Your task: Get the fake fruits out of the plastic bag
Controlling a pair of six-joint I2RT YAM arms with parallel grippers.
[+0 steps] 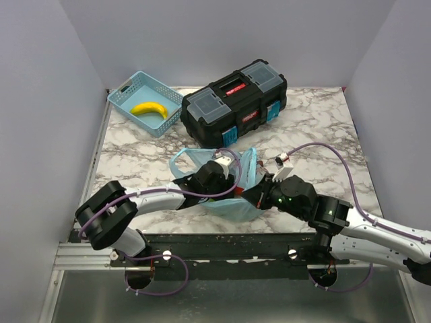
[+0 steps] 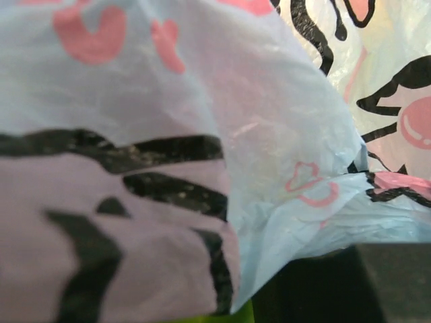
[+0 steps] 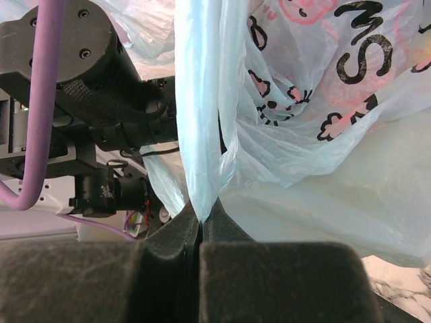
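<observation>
The light blue plastic bag (image 1: 246,208) lies at the front middle. My left gripper (image 1: 227,188) is down inside it; in the left wrist view printed plastic fills most of the frame, with a sliver of green (image 2: 215,318) at the bottom edge. Whether the gripper is open or shut is hidden. My right gripper is shut on the bag's gathered blue edge (image 3: 201,134), holding it up at the right side. A red piece shows in the bag between the grippers in the top view.
A blue basket (image 1: 121,101) with a banana (image 1: 149,108) stands at the back left. A black toolbox (image 1: 229,108) sits behind the bag. Free marble surface lies left and right.
</observation>
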